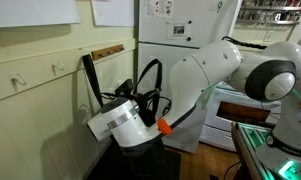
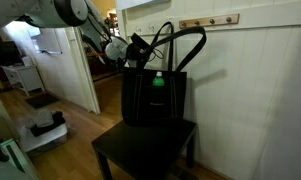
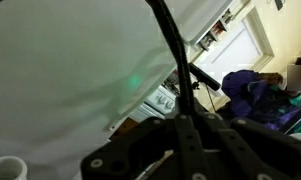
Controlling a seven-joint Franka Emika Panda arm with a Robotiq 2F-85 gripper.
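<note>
A black tote bag (image 2: 155,98) with a green bottle in its front pocket sits upright on a low black table (image 2: 140,145) against the white wall. Its long straps (image 2: 195,50) rise in loops above the opening. Beside the upper left of the bag, my gripper (image 2: 138,47) is at strap height. In the wrist view a black strap (image 3: 171,35) runs from the top edge down to my gripper, which is shut on it. My white arm (image 1: 140,130) covers most of the bag in exterior view 1; the fingertips are hard to make out there.
A wooden hook rail (image 2: 205,21) is mounted on the wall above the bag, with single hooks (image 1: 18,80) farther left. A white fridge (image 1: 180,30) and a stove (image 1: 240,95) stand beyond the arm. Boxes (image 2: 40,130) lie on the wooden floor.
</note>
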